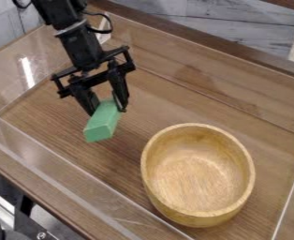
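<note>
My black gripper (102, 95) is shut on a green block (102, 122) at the left of the camera view, its fingers on either side of the block's upper part. The block hangs slightly tilted over the wooden tabletop (187, 84); whether its lower end touches the wood cannot be told. A round light wooden bowl (198, 192) stands at the lower right, apart from the block, with nothing visible inside it.
The middle and back of the table are clear. A pale object (102, 28) sits behind the arm at the top left, partly hidden. A marble-like panel runs along the back, and cables show at the lower left corner.
</note>
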